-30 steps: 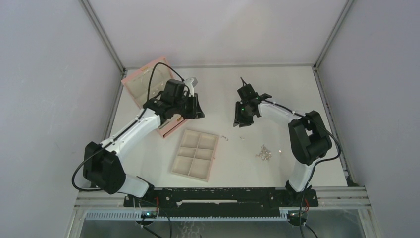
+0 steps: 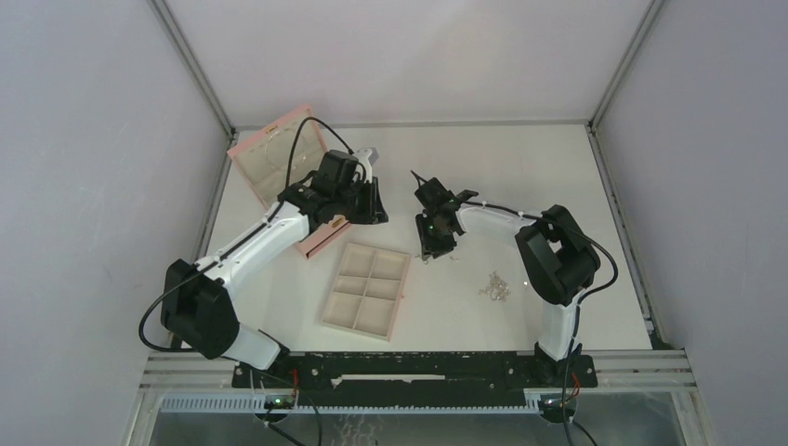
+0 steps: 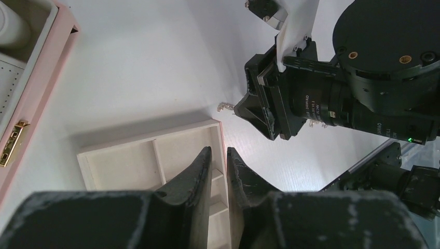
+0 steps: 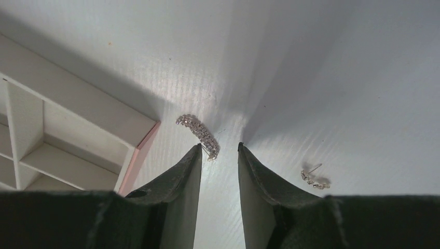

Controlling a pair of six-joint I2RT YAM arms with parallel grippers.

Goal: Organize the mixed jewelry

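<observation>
On the white table, a short sparkly jewelry piece (image 4: 200,132) lies beside the corner of the divided tray (image 4: 93,104). My right gripper is over it, partly open, with the left fingertip against the piece's lower end in the view; whether they touch I cannot tell. A smaller jewelry piece (image 4: 315,179) rests to the right. More pieces form a loose pile (image 2: 496,287) on the right of the table. My left gripper hangs above the far side of the tray, partly open, with nothing between its fingers. The tray's compartments look empty.
A pink jewelry box (image 2: 321,240) with its lid (image 2: 279,153) raised stands at the back left, partly hidden by the left arm. The right gripper is close to the tray's far right corner. Clear table lies behind and right of it.
My right gripper has moved left and toward the front, over the jewelry by the tray's corner. The left arm shifted slightly right.
</observation>
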